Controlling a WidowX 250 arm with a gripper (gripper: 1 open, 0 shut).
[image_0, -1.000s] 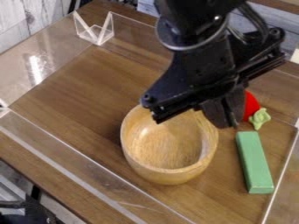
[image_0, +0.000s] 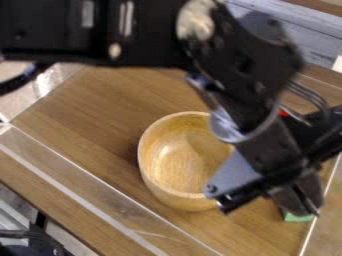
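Note:
A wooden bowl (image_0: 178, 160) sits on the wooden tray floor in the middle of the camera view, its right side hidden behind my gripper (image_0: 274, 190). The gripper reaches down over the bowl's right side toward the area of a green block (image_0: 298, 217), which is mostly covered by it. The fingertips are hard to make out, so whether the gripper is open or shut does not show clearly. A small bit of red shows behind the wrist.
Clear tray walls (image_0: 80, 194) run along the front left. Bare wood lies left of the bowl. My dark arm spans the top of the view, hiding the back of the tray.
The wrist has turned and moved down and to the right, now covering most of the green block. The upper arm has come further across the top left.

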